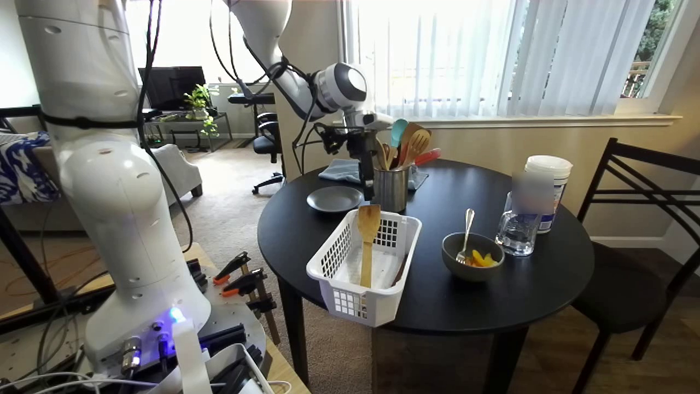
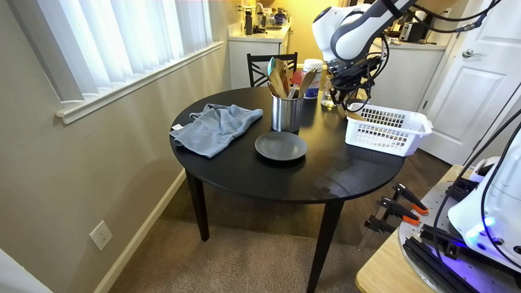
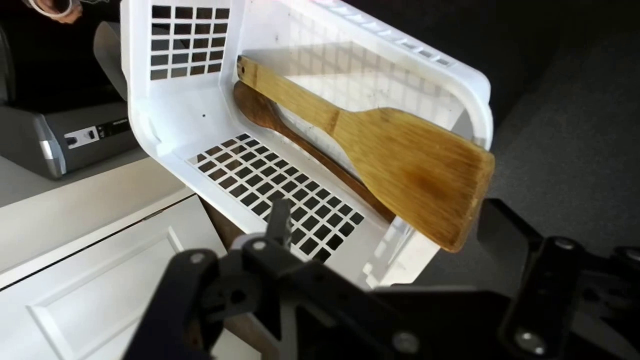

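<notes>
A wooden spatula [image 3: 414,171] leans in a white basket [image 1: 364,305], its broad blade propped over the rim and its handle reaching down inside. Beside it in the wrist view, a darker wooden spoon [image 3: 300,141] lies along the basket floor. My gripper is open, its fingers [image 3: 279,223] set wide apart on either side of the spatula's blade end, with no visible grip on it. Seen in exterior view 1, the gripper [image 1: 368,195] points down just above the blade. The arm and cables partly cover this spot in exterior view 2.
Right behind the gripper stands a steel holder [image 1: 391,190] full of utensils. A grey plate [image 2: 281,146] and a blue cloth [image 2: 215,127] lie nearby. A bowl with food and a fork [image 1: 473,266], a glass mug [image 1: 517,233] and a white tub [image 1: 548,171] occupy the table's other side.
</notes>
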